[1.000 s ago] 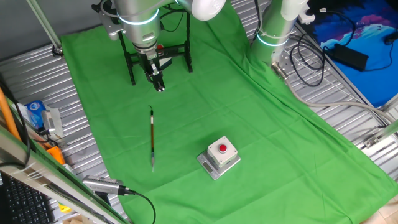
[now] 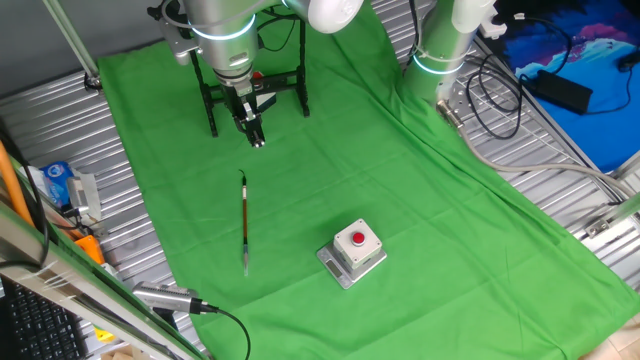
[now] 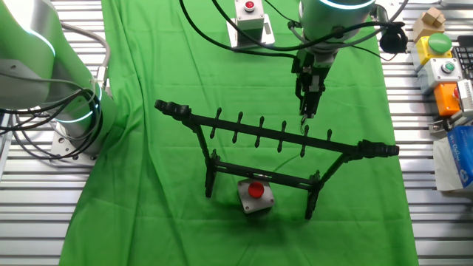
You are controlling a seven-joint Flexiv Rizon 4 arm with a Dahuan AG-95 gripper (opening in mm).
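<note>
My gripper point(image 2: 257, 143) hangs over the green cloth, pointing down, in front of the black rack point(image 2: 303, 95). Its fingertips look close together, but whether the fingers are open or shut is not clear, and no object shows in them. A brush point(image 2: 245, 215) with a brown handle and a hanging loop lies on the cloth, apart from the gripper. In the second exterior view the gripper point(image 3: 307, 111) is beyond the rack point(image 3: 270, 133), whose top bar carries several pegs with nothing hanging on them. There the arm hides most of the brush; its loop point(image 3: 303, 124) shows below the fingers.
A white box with a red button point(image 2: 358, 240) stands on a metal plate to the brush's right. Another red button point(image 3: 256, 190) sits by the rack. My arm's base point(image 2: 440, 65) is at the right. Green cloth point(image 2: 440, 240) lies bare around the white box.
</note>
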